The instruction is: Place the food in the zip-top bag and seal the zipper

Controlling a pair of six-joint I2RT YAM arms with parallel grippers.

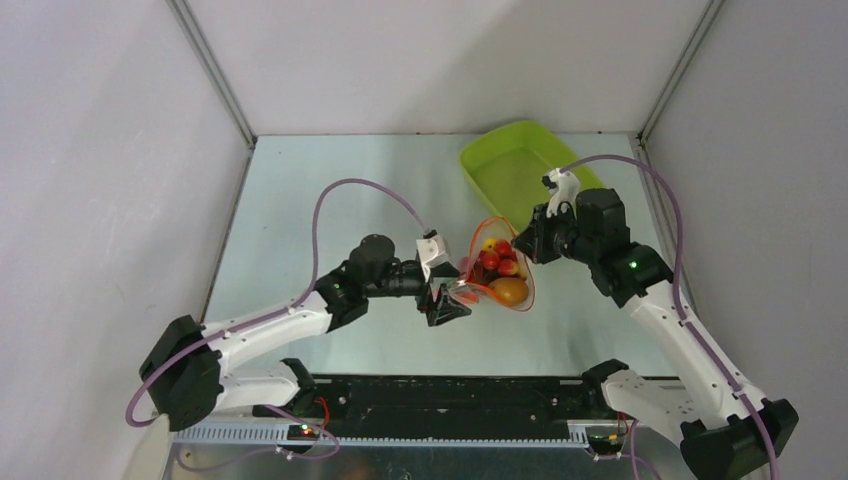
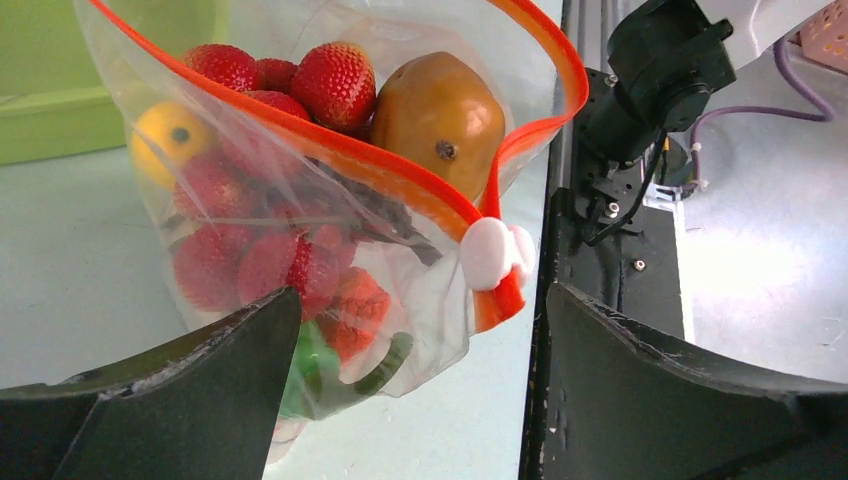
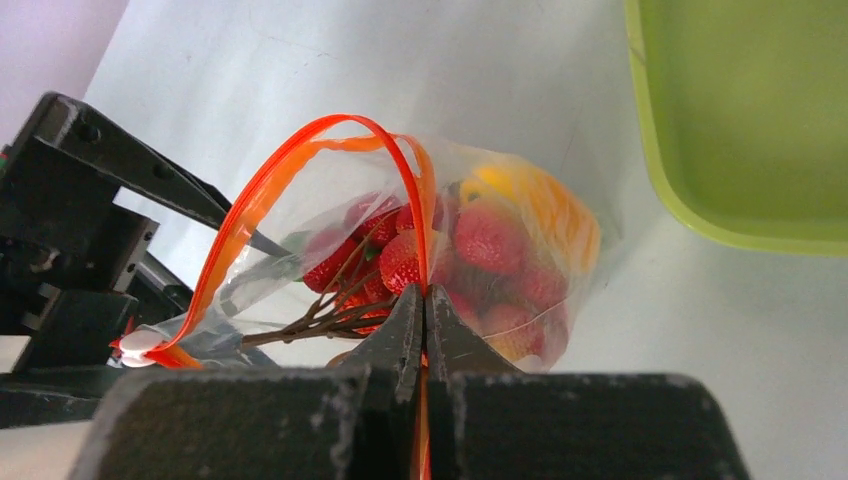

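Observation:
A clear zip bag with an orange zipper rim stands open in the middle of the table, holding strawberries, a brown oval fruit, a yellow piece and greens. My left gripper is open around the bag's near corner, where a white slider sits on the zipper. My right gripper is shut on the bag's orange rim on the other side, holding it up.
A green tray stands behind the bag at the back right. The left and back left of the table are clear.

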